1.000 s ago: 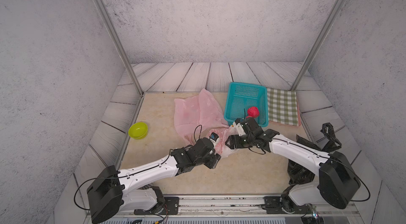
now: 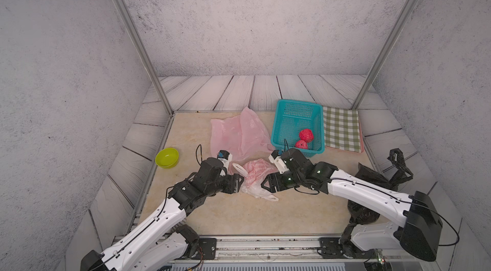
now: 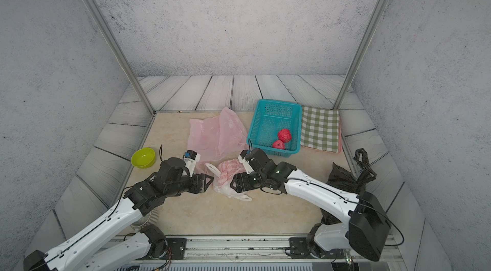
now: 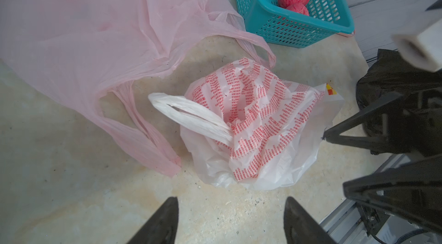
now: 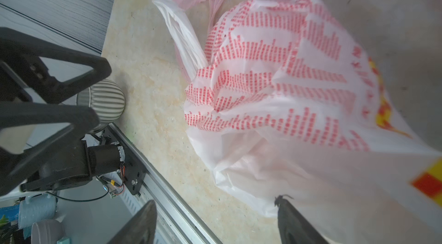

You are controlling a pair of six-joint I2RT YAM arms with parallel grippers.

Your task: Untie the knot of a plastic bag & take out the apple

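Observation:
A white plastic bag (image 4: pixel 257 124) with red print lies crumpled mid-table, one handle (image 5: pixel 181 32) sticking up toward the left; whether an apple is inside cannot be told. My left gripper (image 2: pixel 236 183) hangs over the bag's left side, its fingers apart with nothing between them. My right gripper (image 2: pixel 268 184) is at the bag's right side, also open, with the bag's plastic below its fingers in the right wrist view and none clearly held.
A pink bag (image 4: pixel 101 36) lies behind. A teal basket (image 2: pixel 297 117) with red balls, a checked cloth (image 2: pixel 341 127), a green bowl (image 2: pixel 166 157) and a black bag (image 3: pixel 340 179) surround the work area. The front table is mostly clear.
My left gripper has moved left and up from the bag's front. My right gripper has shifted left and toward the front. The bag now shows more between them.

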